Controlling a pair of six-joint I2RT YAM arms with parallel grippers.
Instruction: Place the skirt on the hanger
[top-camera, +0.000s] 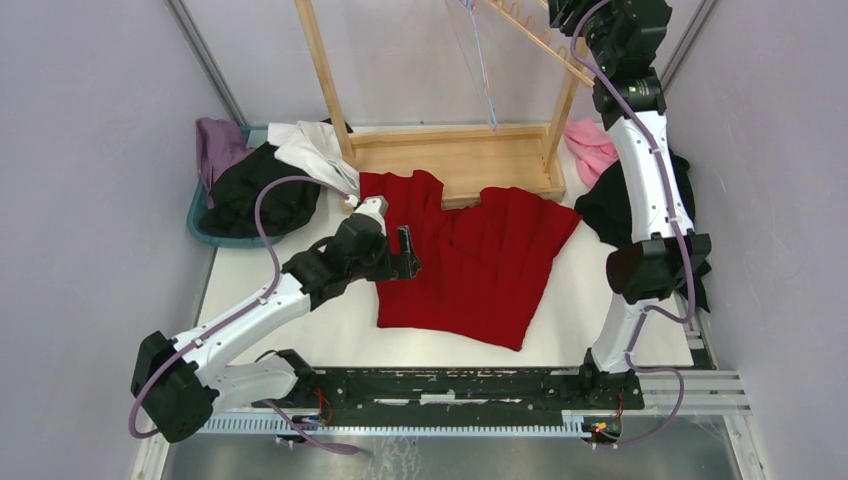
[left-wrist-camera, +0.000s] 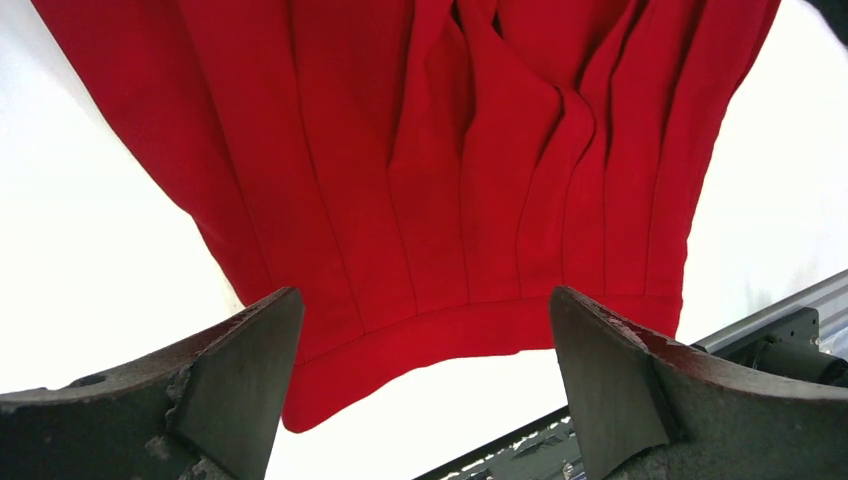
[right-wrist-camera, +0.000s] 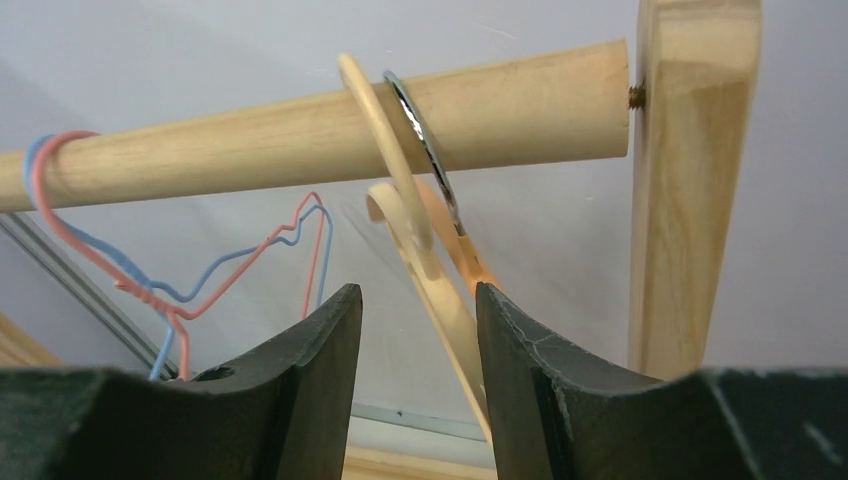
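The red skirt (top-camera: 470, 250) lies spread on the white table, its pleats running down to a straight hem (left-wrist-camera: 470, 328) in the left wrist view. Above its left part is my left gripper, open, with nothing held. At the top right, my right gripper is up at the drying rack, its fingers apart. A pale wooden hanger (right-wrist-camera: 440, 300) hangs from the rack's bar (right-wrist-camera: 520, 110) and runs down beside the right finger, which hides part of it. Close behind it hangs an orange-brown hanger (right-wrist-camera: 455, 240) with a metal hook.
Thin pink and blue hangers (right-wrist-camera: 170, 310) hang farther left on the bar. A thick post (right-wrist-camera: 690, 200) stands close on the right. Beside the rack's base (top-camera: 450, 160) are a teal basket (top-camera: 196, 215) of clothes, and pink (top-camera: 590, 143) and black cloths (top-camera: 605, 210).
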